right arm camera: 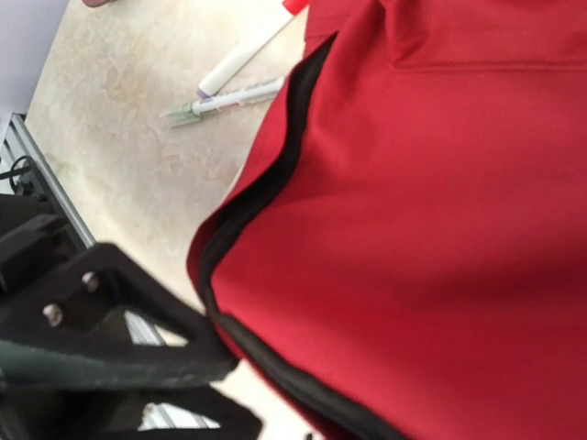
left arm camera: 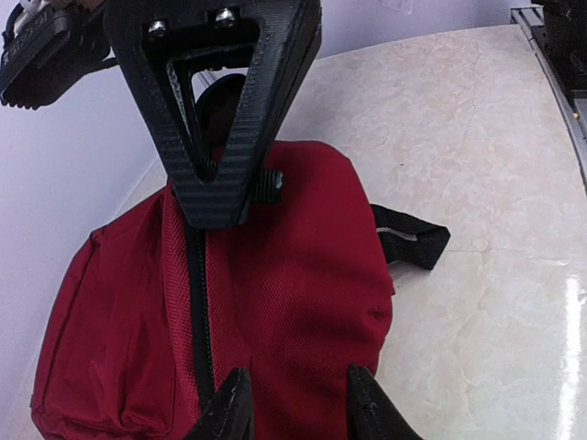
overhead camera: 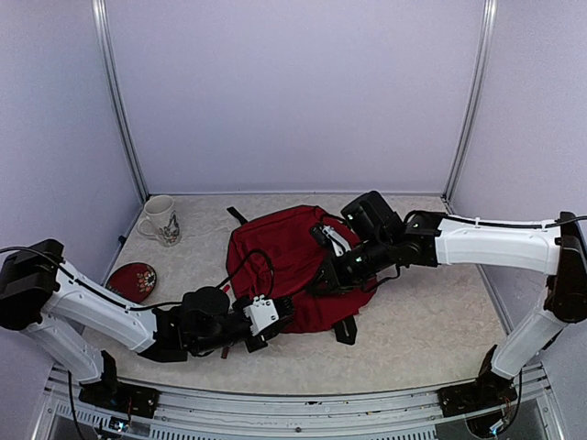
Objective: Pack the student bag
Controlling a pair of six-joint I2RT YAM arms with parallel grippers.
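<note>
A red bag (overhead camera: 284, 238) with black zipper and straps lies in the middle of the table, also filling much of both wrist views. My left gripper is at the bag's near left, fingers apart at the bottom of its wrist view with red fabric behind them. My right gripper (overhead camera: 316, 280) is over the bag's right part, shut; in the left wrist view its black body overhangs the zipper edge, and what is between its tips is unclear. Two pens, one white (right arm camera: 243, 55) and one pale green (right arm camera: 229, 101), lie beside the bag.
A white mug (overhead camera: 163, 223) stands at the back left, with a dark red patterned plate (overhead camera: 130, 281) in front of it. The table (overhead camera: 431, 330) is otherwise bare to the right and along the back.
</note>
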